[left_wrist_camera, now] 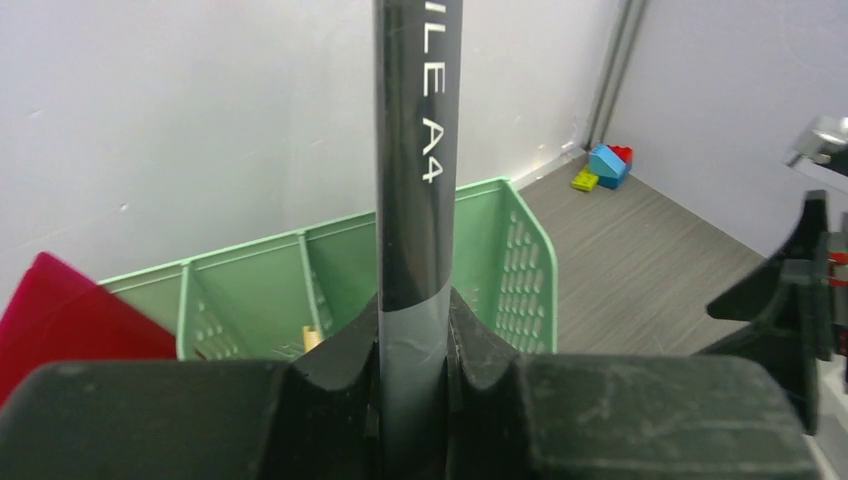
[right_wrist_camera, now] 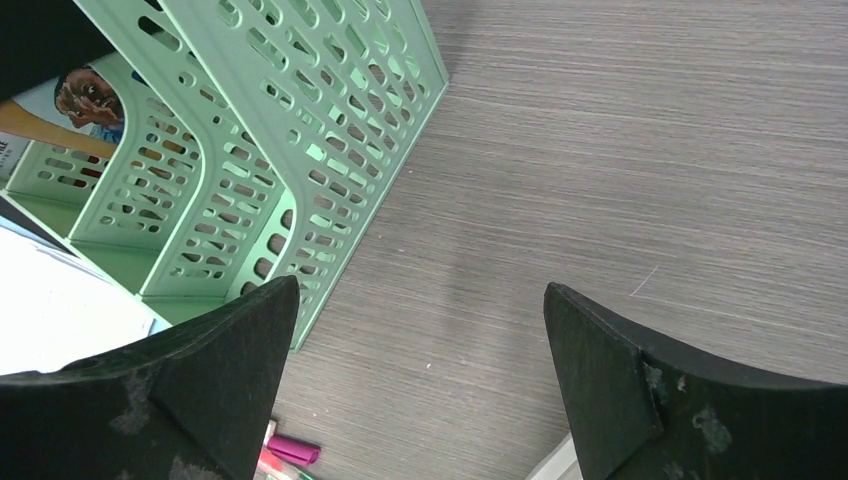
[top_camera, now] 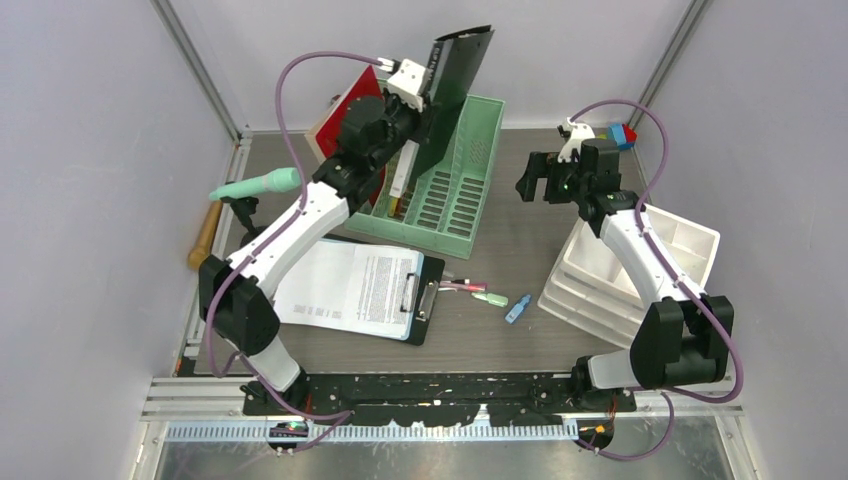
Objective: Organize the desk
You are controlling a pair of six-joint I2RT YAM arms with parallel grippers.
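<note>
My left gripper [top_camera: 424, 118] is shut on the black clip file [top_camera: 456, 90], its fingers on either side of the lettered spine [left_wrist_camera: 418, 150]. The file stands upright above the green slotted organizer [top_camera: 472, 170], slightly tilted; its lower part hangs inside or just over the slots, which I cannot tell for sure. A red folder [top_camera: 352, 108] stands in the organizer's left slot. Right of the organizer, above bare desk, my right gripper [top_camera: 530, 178] is open with nothing between its fingers.
A clipboard with papers [top_camera: 345, 285] lies at front left. Several pens [top_camera: 462, 286], a green marker [top_camera: 490, 298] and a blue bottle [top_camera: 518, 308] lie near the middle. White trays [top_camera: 600, 290] stand at right, colored blocks [top_camera: 622, 136] at back right. Bare desk separates organizer and trays.
</note>
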